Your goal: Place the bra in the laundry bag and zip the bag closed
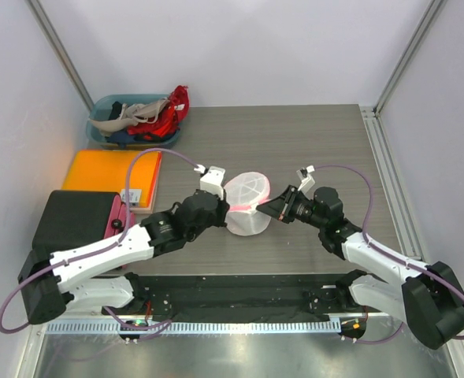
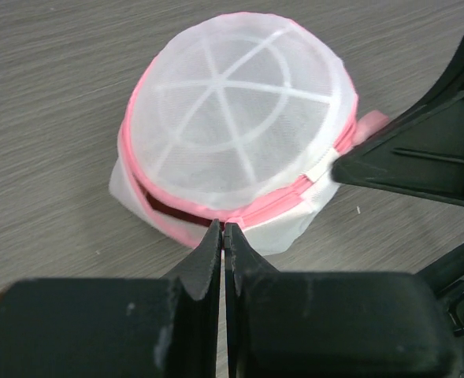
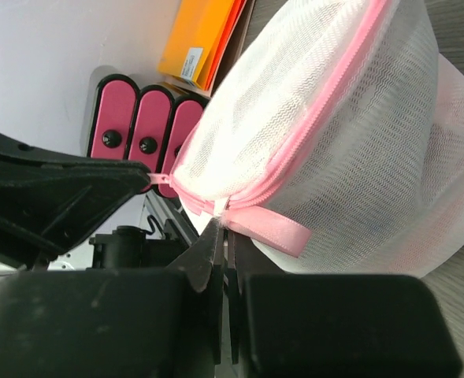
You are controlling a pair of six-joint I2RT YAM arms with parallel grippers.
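Observation:
The white mesh laundry bag (image 1: 247,192) with pink zipper trim sits mid-table between my grippers. My left gripper is shut at the pink zipper's pull; in the left wrist view a dark slit shows along the zipper (image 2: 271,203) to the left of it. My right gripper is shut on the bag's zipper end, beside a pink tab (image 3: 267,228). I cannot make out the bra inside the bag.
A teal bin (image 1: 98,114) of clothes stands at the back left. Orange folders (image 1: 109,165) and a black case (image 1: 70,216) with pink parts lie at the left. The table's right side is clear.

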